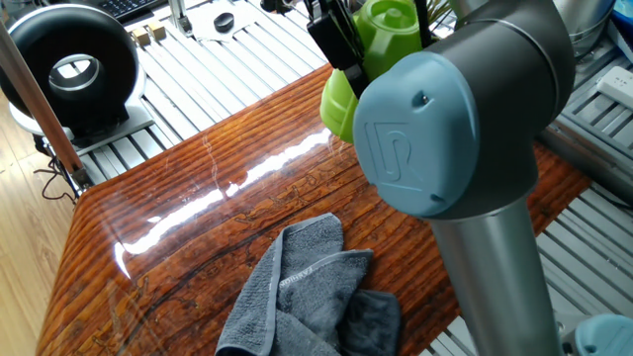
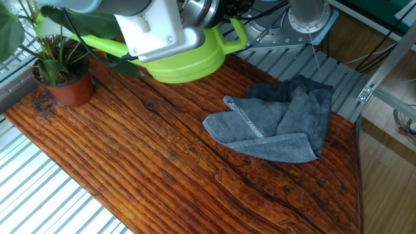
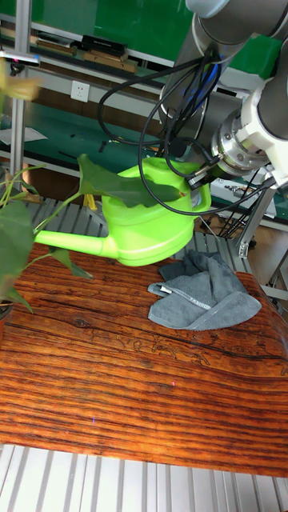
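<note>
A bright green watering can (image 3: 154,223) hangs above the wooden board (image 2: 175,175), with its spout (image 3: 73,244) pointing at the potted plant (image 2: 73,90). My gripper (image 3: 199,180) is at the can's handle side and appears shut on it; cables and the can itself hide most of the fingers. In exterior view 2 the can (image 2: 188,65) is partly covered by the white wrist housing. From exterior view 1 only parts of the can (image 1: 388,38) show behind the arm. Leaves overlap the spout in exterior view 3.
A crumpled grey towel (image 2: 279,123) lies on the board near one end. Much of the board's middle is bare. Loose black cables (image 3: 154,111) loop around the wrist. A black ring-shaped object (image 1: 74,69) stands on the slatted metal table (image 1: 218,79).
</note>
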